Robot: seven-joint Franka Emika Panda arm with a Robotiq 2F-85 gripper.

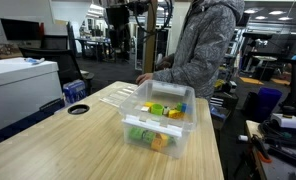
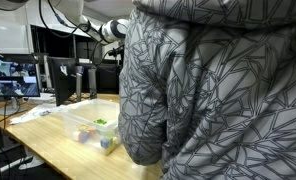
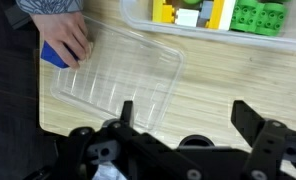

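Observation:
My gripper is open, its two dark fingers wide apart with only bare table between them. In exterior view 1 it hangs high above the far part of the table, clear of everything below. A clear plastic box (image 1: 136, 120) holding several green, yellow, blue and orange blocks (image 1: 159, 109) stands on the table. The wrist view catches the box's edge along the top right, with green blocks (image 3: 258, 15) inside. Flat on the table beside it lies a clear lid (image 3: 123, 75). A person's hand (image 3: 70, 38) holds a blue object (image 3: 55, 55) over the lid's corner.
The person (image 1: 200, 50) in a patterned grey top stands behind the box and blocks much of exterior view 2. A black ring (image 1: 78, 109) and a blue-and-white container (image 1: 75, 92) are at the table's far left. The near left table (image 1: 58, 150) is clear.

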